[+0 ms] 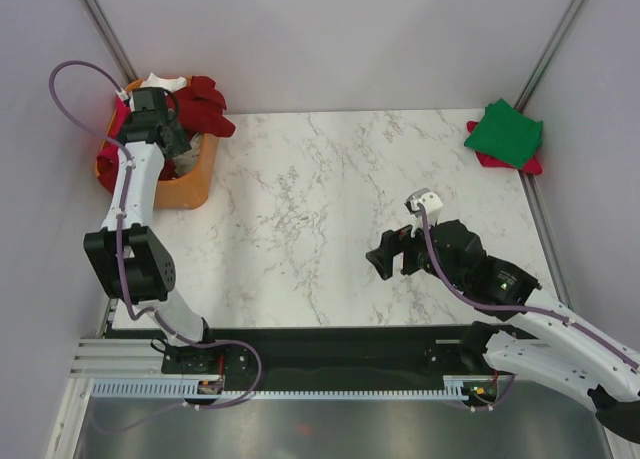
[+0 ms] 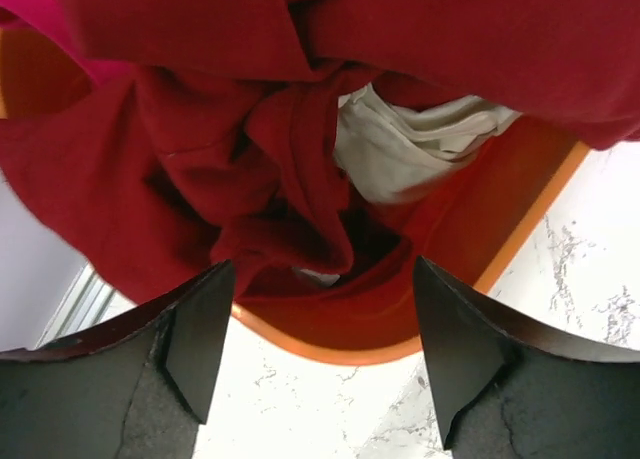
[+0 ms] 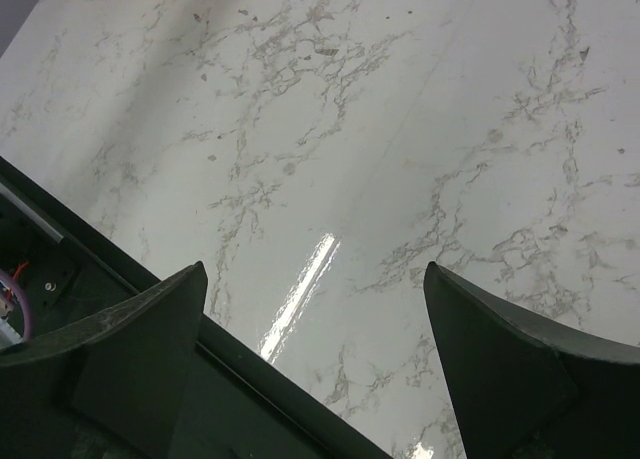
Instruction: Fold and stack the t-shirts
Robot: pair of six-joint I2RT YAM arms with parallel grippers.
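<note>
An orange basket (image 1: 196,189) at the back left holds crumpled shirts: dark red cloth (image 2: 220,159), magenta cloth and a cream piece (image 2: 400,139). My left gripper (image 1: 165,129) is down over the basket; in its wrist view the two fingers stand apart above the red cloth, holding nothing visible. My right gripper (image 1: 385,249) hangs over the bare table front right, open with nothing between its fingers. A green folded shirt (image 1: 505,134) lies on a red folded one (image 1: 530,165) at the back right.
The marble table (image 1: 300,219) is clear in the middle and front. Walls bound it at the back and both sides. A dark rail runs along the front edge.
</note>
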